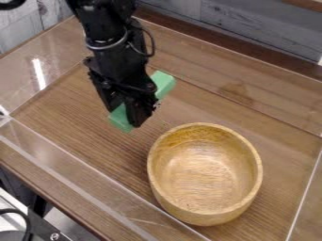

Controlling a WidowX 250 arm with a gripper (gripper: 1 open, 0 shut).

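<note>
My black gripper (123, 100) is at upper middle left, shut on a green object (158, 87) that shows on both sides of the fingers. The object's middle is hidden behind the gripper. A round tan bowl (204, 174) stands at lower right, apart from the gripper and the green object.
The wooden table (75, 165) has clear room to the left and at the back right. Light wall panels (251, 33) run along the back. A black cable (15, 216) shows at the lower left corner.
</note>
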